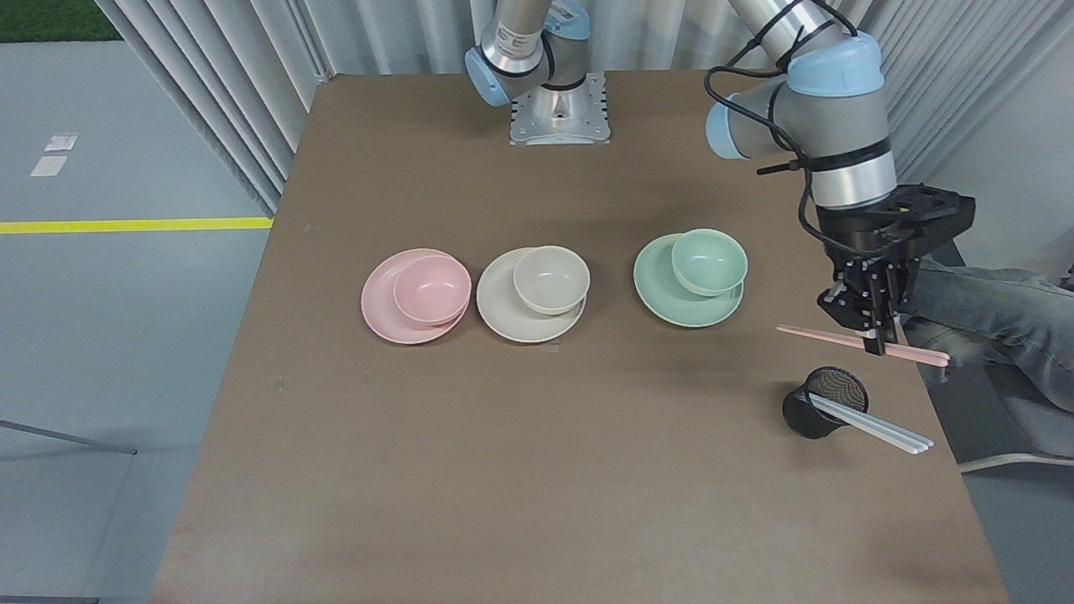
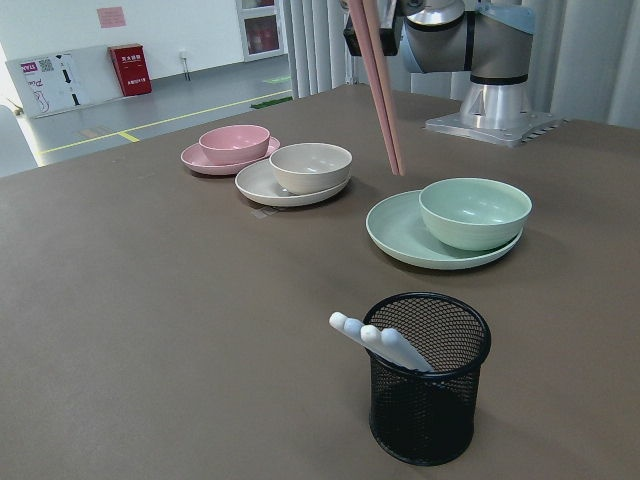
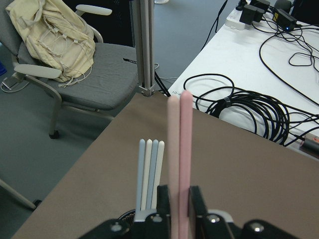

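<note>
My gripper [image 1: 873, 337] is shut on a pair of pink chopsticks [image 1: 921, 354], held at a steep slant, thin tips down, above the table's right side, just behind and above a black mesh cup [image 1: 821, 408]. That cup [image 2: 420, 410] holds white and pale blue chopsticks [image 1: 871, 423] leaning out toward the table edge. In the wrist view the pink chopsticks [image 3: 184, 149] stand between the black fingers. To the left are three bowls on matching plates: pink [image 1: 430, 290], white [image 1: 550, 278] and green [image 1: 709, 262].
My arm's base [image 1: 559, 126] sits at the back of the table [image 1: 554, 453], whose front half is clear except for the cup on the right. A person's jeans-clad leg [image 1: 1017, 322] and a seat are beyond the right edge, close to my gripper.
</note>
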